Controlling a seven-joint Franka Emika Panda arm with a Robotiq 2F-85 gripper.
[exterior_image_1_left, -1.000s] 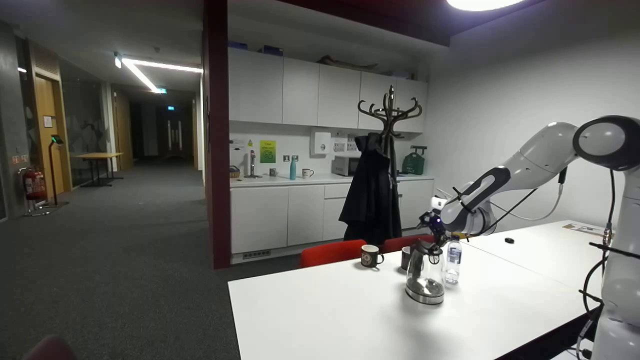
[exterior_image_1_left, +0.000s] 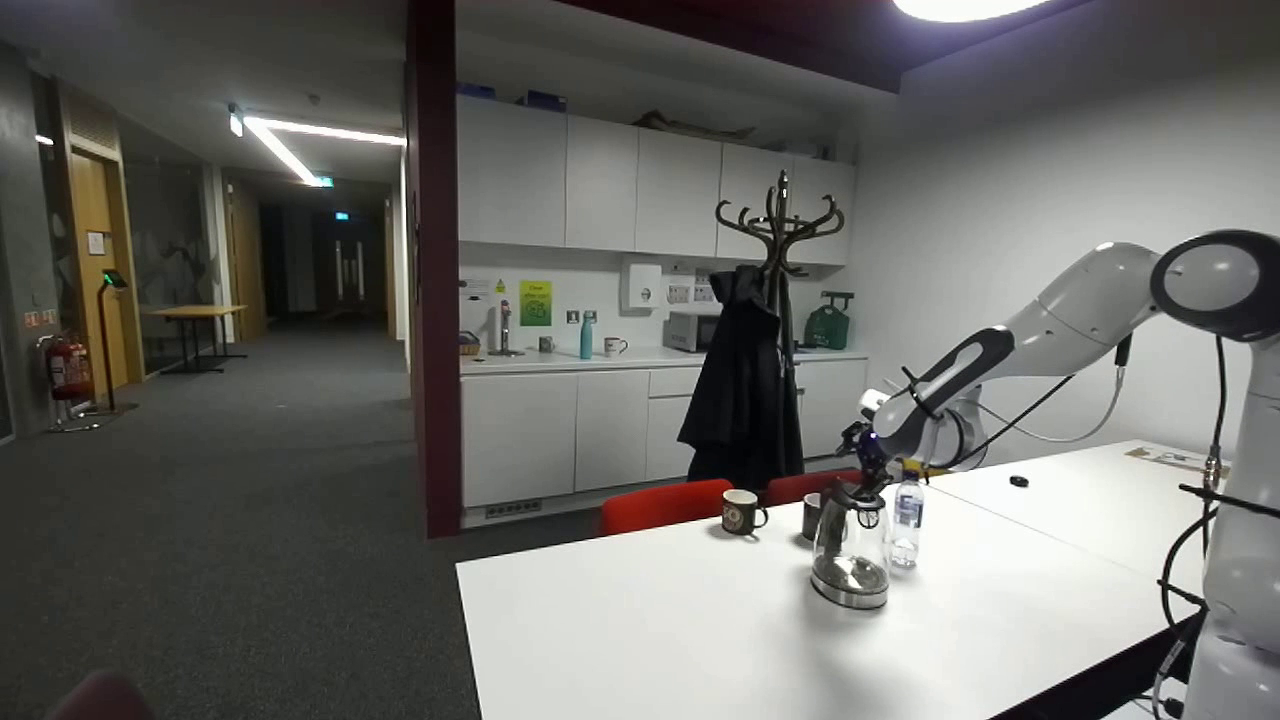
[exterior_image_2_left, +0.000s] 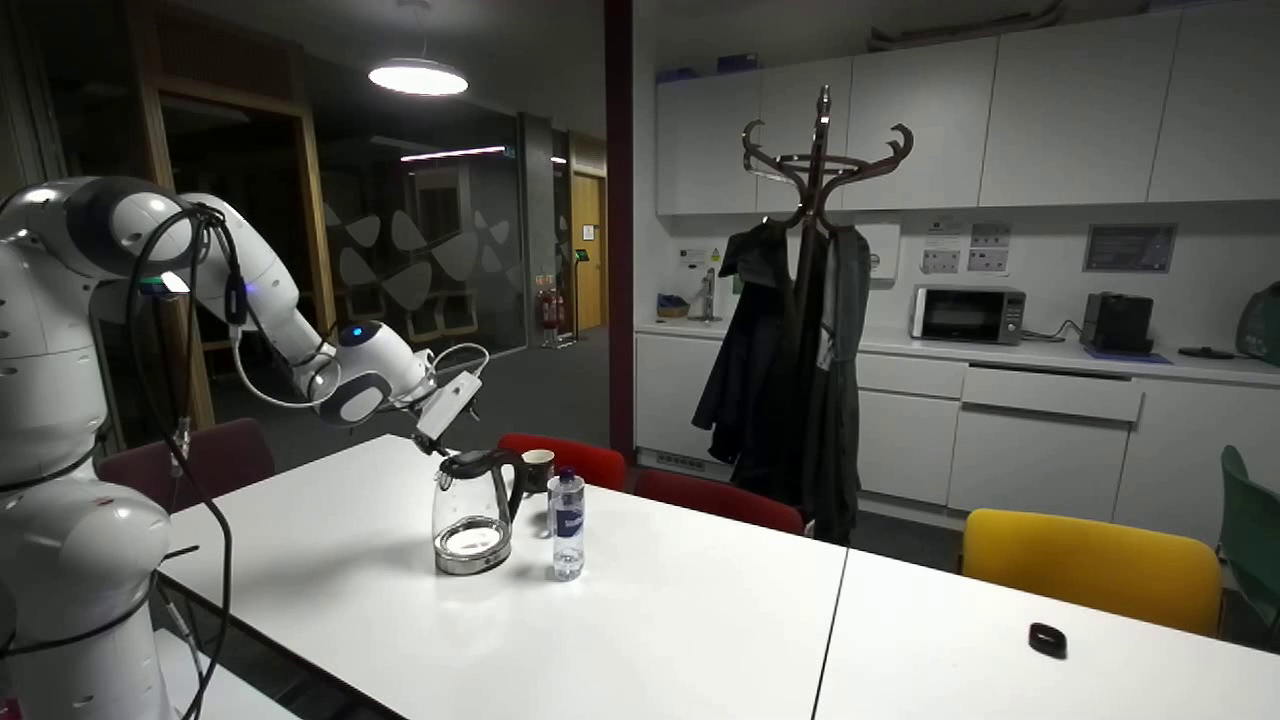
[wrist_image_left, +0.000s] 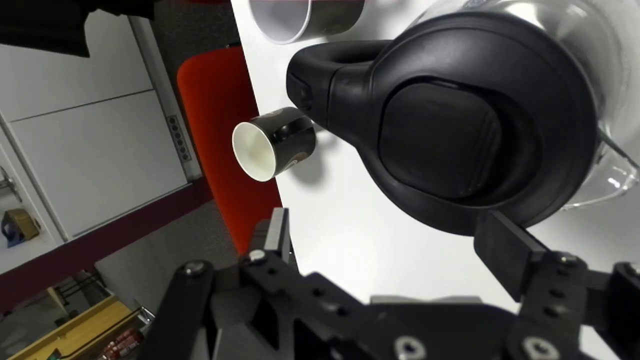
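Note:
A glass kettle (exterior_image_1_left: 852, 558) with a black lid and handle stands upright on the white table. Its black lid (wrist_image_left: 441, 138) fills the upper right of the wrist view, and its handle (wrist_image_left: 345, 87) points left. My gripper is open, its fingers wide apart, with bare table and the edge of the kettle's lid seen between them. The right finger (wrist_image_left: 507, 252) overlaps the edge of the lid in that view; whether they touch I cannot tell. From outside, the gripper (exterior_image_1_left: 873, 468) hangs close to the kettle's top.
A dark mug (wrist_image_left: 294, 138) stands near the table edge, and a second mug (wrist_image_left: 336, 15) is beyond the handle. A water bottle (exterior_image_2_left: 566, 528) is close beside the kettle. Red chairs (exterior_image_2_left: 564, 456) line the far edge. The table (exterior_image_1_left: 624, 636) is clear in front.
The wrist and gripper have shifted slightly, a little to the left and down in exterior view 1. Kettle, mugs and bottle have not moved.

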